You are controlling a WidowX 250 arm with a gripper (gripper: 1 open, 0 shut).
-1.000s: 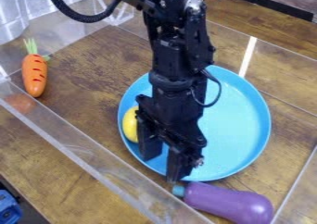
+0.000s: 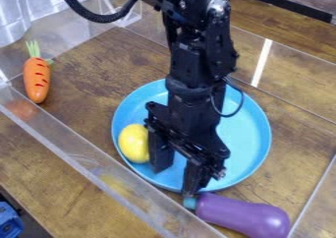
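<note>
The black gripper [image 2: 184, 153] reaches down from the top of the camera view into a blue plate or bowl [image 2: 250, 134]. A yellow oval object [image 2: 133, 142] lies in the blue dish just left of the gripper's lower parts, partly hidden by them. Whether the fingers are open or shut on it is unclear, as the dark parts overlap.
An orange carrot [image 2: 37, 80] lies at the far left. A purple eggplant [image 2: 243, 217] lies at the bottom right, beside the dish. A clear edge runs diagonally across the lower left, with a blue object [image 2: 7, 222] in the corner. Bare wooden surface surrounds the dish.
The gripper has shifted slightly, and the blue dish has moved a little left. More of the yellow object shows than a second ago.
</note>
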